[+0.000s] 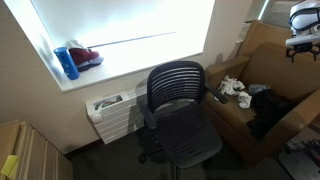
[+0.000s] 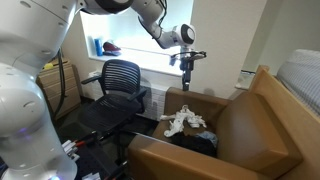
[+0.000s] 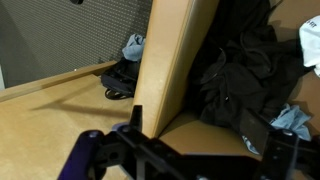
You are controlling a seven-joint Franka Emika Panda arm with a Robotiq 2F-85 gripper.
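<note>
My gripper (image 1: 303, 54) has its fingers spread apart over the brown sofa at the right of exterior view 1. In exterior view 2 the gripper (image 2: 186, 84) hangs above the sofa's back edge, clear of the clothes. A heap of white cloth (image 2: 180, 121) lies on the seat, with black cloth (image 2: 200, 143) beside it. From the wrist, the sofa's tan arm stands in the middle beyond the open gripper, with the black cloth to the right of it. A grey-blue cloth (image 3: 292, 120) and part of the white cloth (image 3: 312, 42) show at the right.
The sofa's wooden-coloured arm (image 3: 168, 65) separates the seat from a dark bundle (image 3: 124, 76) outside it. A black office chair (image 1: 180, 110) stands left of the sofa. On the windowsill are a blue bottle (image 1: 67, 62) and a dark red item (image 1: 86, 58).
</note>
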